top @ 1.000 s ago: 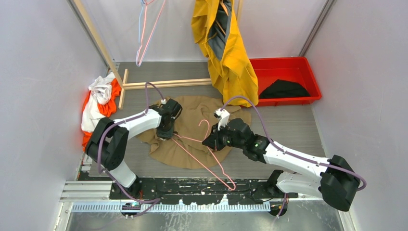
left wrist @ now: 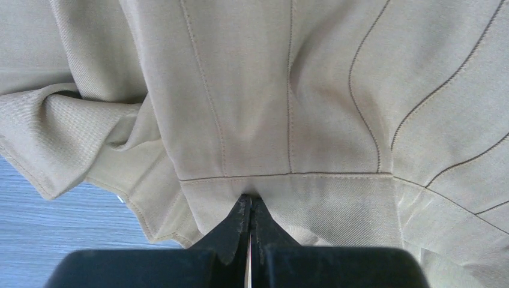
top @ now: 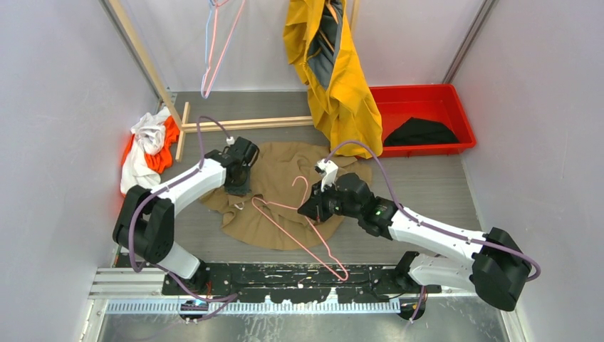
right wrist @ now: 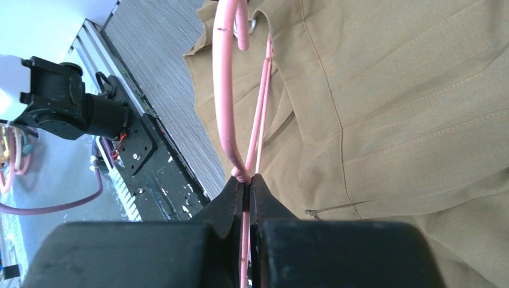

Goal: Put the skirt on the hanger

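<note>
The brown skirt (top: 278, 164) is spread over the grey floor, with seams and folds (left wrist: 336, 120). A pink wire hanger (top: 292, 236) lies across it, its hook rising near my right gripper; its left end reaches under a fold of the skirt in the right wrist view. My right gripper is shut on the hanger (right wrist: 225, 90) near the hook's base. My left gripper is shut over the skirt, left of the hanger in the top view; I cannot tell whether any cloth is between its fingers.
A red bin (top: 420, 100) with dark cloth is at the back right, beside a hanging yellow garment (top: 342, 114). Spare hangers (top: 214, 57) hang above the wooden rack (top: 242, 122). White and orange clothes (top: 146, 157) lie at the far left.
My left gripper has moved left and toward the back, away from the hanger's left end. My right gripper and the hanger have stayed nearly still.
</note>
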